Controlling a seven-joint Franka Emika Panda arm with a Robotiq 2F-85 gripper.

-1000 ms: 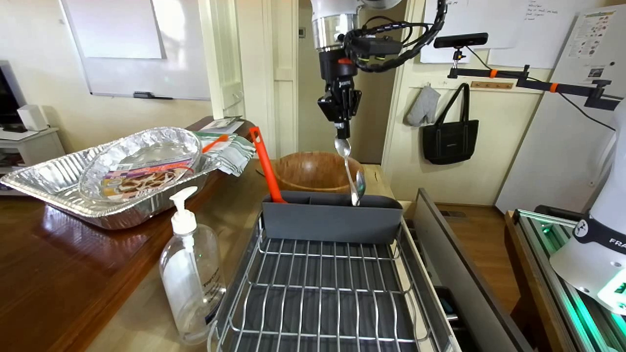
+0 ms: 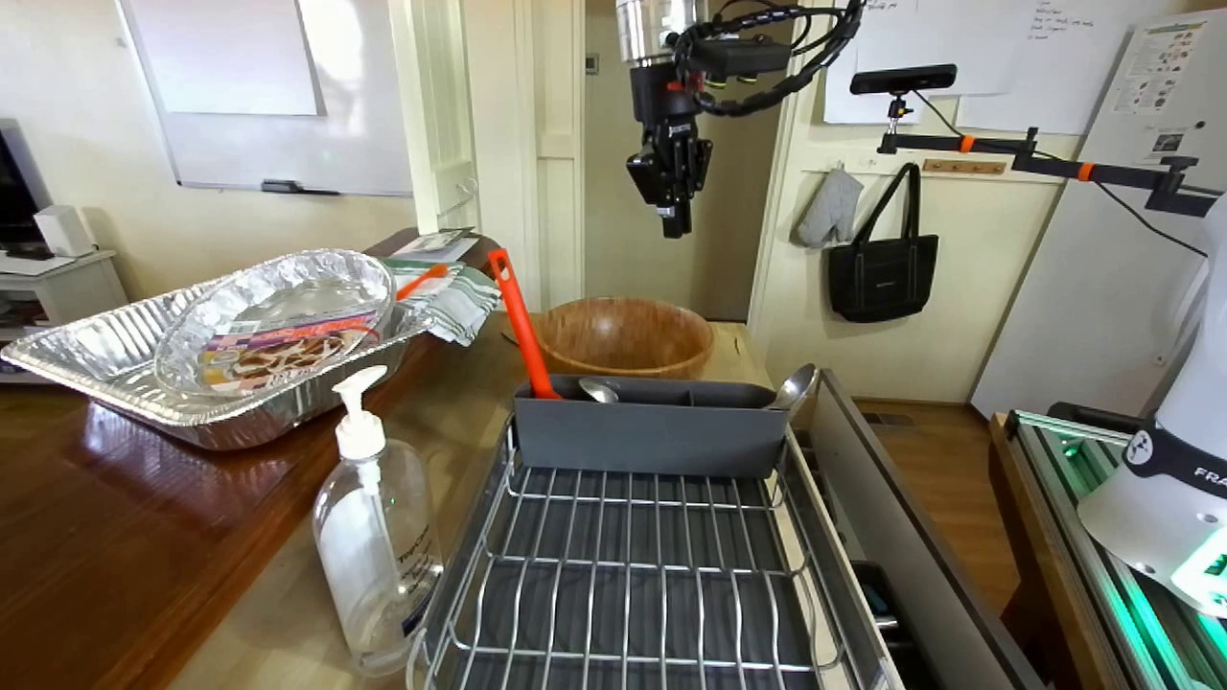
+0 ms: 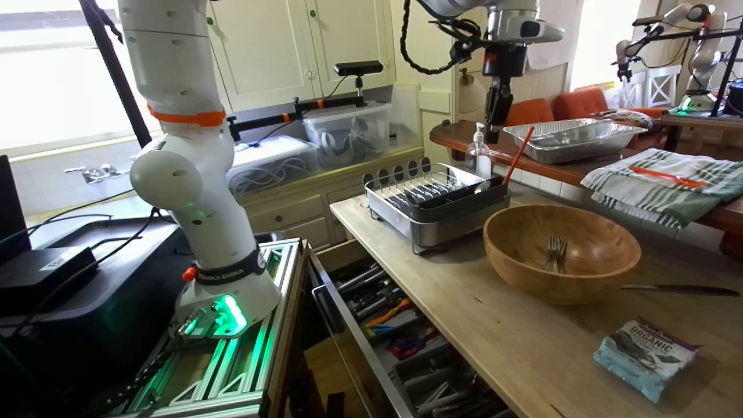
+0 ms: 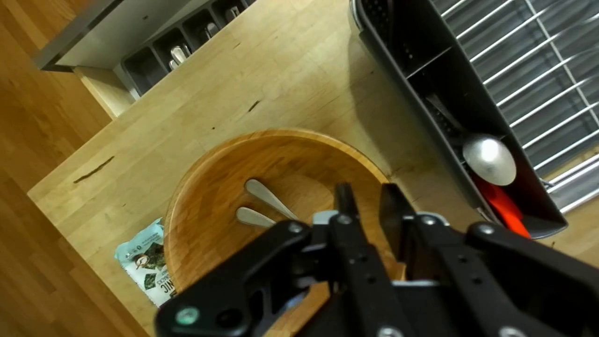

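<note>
High above the dark grey cutlery caddy (image 2: 650,435), my gripper (image 2: 676,224) hangs with its fingers parted. In the wrist view, a gap shows between the tips of my gripper, with nothing held. One metal spoon (image 2: 598,391) rests in the caddy beside a red-handled utensil (image 2: 523,328). Another spoon (image 2: 794,385) leans out at the caddy's other end. The wrist view shows a spoon's bowl (image 4: 489,159) near the red handle; the lower parts are hidden inside the caddy.
A wooden bowl (image 3: 512,259) with forks (image 3: 555,252) stands next to the dish rack (image 3: 425,230). A snack packet (image 3: 648,359) and a knife (image 3: 679,289) lie nearby. The open drawer (image 3: 362,348) runs along the counter. A soap bottle (image 2: 374,540) stands beside the rack.
A second ago a spoon hung from my gripper's tips, touching or overlapping another spoon at the caddy. Now the gripper is higher and empty, and the spoons lie apart at the caddy.
</note>
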